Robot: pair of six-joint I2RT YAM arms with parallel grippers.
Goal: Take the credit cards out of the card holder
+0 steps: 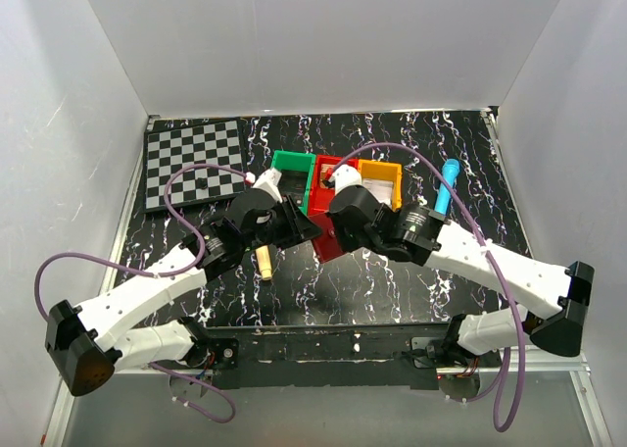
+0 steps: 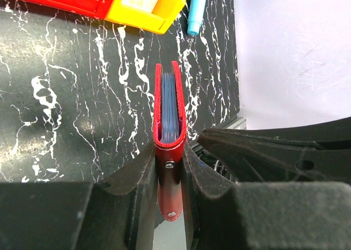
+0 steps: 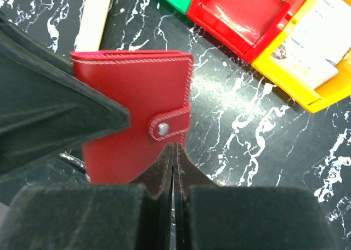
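Observation:
The red card holder [image 3: 104,146] is held off the table by my left gripper, which is shut on it. Between its red edges, a stack of clear card sleeves [image 2: 169,107] shows edge-on. In the right wrist view, the snap flap [image 3: 171,123] with its silver stud lies flat against the holder's face. My right gripper is shut, its tips together with nothing between them, and the flap is outside them, just above the tips. Whether cards sit inside the sleeves I cannot tell.
Behind the holder stand a green bin [image 1: 292,161], a red bin [image 1: 322,199] and a yellow bin [image 1: 381,170]. A chequered board [image 1: 194,161] lies far left, a blue tube [image 1: 447,185] at right, and a cream stick [image 1: 265,263] near the left gripper. The front table is clear.

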